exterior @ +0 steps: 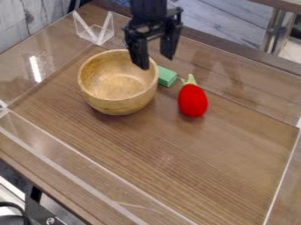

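My gripper (150,48) hangs open at the top centre, above the back right of a tan round bowl (115,92), with nothing seen between its fingers. A small green block (167,77) sits just right of the bowl, below the gripper. A red oval object (193,103) with a pale green tip lies farther right.
A clear plastic-looking object (94,28) stands at the back left. The wooden table (165,167) is free across the front and right. A dark round object (12,214) shows at the lower left edge.
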